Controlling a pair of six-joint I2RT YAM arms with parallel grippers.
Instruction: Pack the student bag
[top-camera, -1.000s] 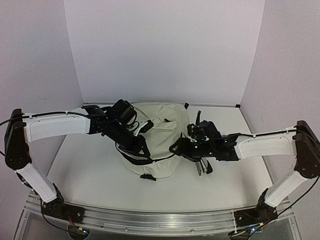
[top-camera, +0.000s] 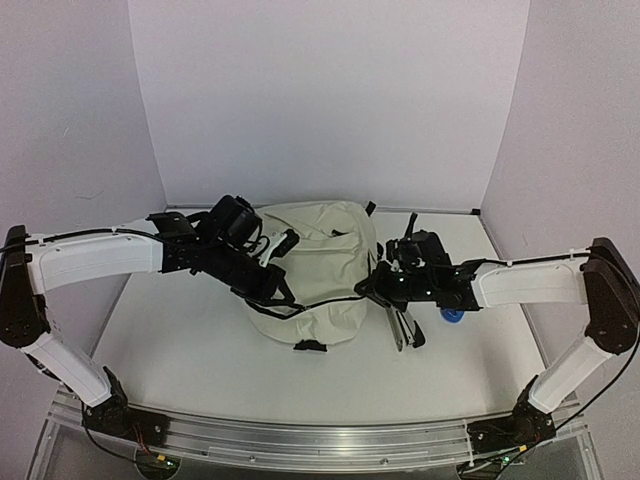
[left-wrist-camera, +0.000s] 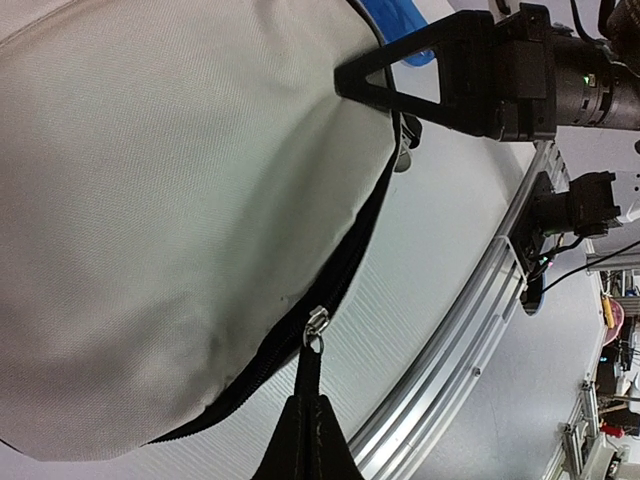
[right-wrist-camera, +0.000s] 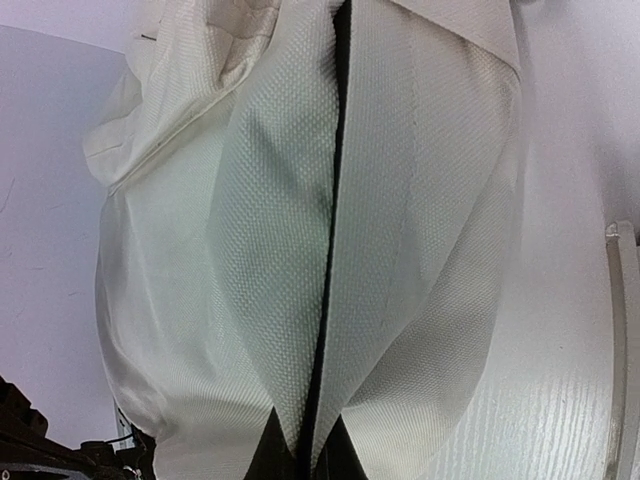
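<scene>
The cream bag (top-camera: 320, 265) lies on the table between both arms, its black zipper (left-wrist-camera: 345, 255) running along the near edge. A metal zipper slider (left-wrist-camera: 316, 322) sits on it with a black pull strap (left-wrist-camera: 308, 372) attached. My left gripper is shut on that strap, just below the slider, which shows the strap drawn taut. Farther along the zipper edge, my right gripper is shut on the bag's edge, with folded cloth and the dark zipper line running between its fingers. In the top view the fingertips are small and dark against the zipper.
A flat, light-edged item (top-camera: 398, 328) lies on the table right of the bag, partly under the right arm. A blue object (top-camera: 452, 315) rests beyond it, half hidden. The table's front and left areas are bare. A metal rail (top-camera: 320, 455) borders the front.
Both grippers were already shut a second ago and have stayed shut, the left on the strap, the right on the bag's edge. The right gripper has shifted right and slightly back, drawing the zipper edge along.
</scene>
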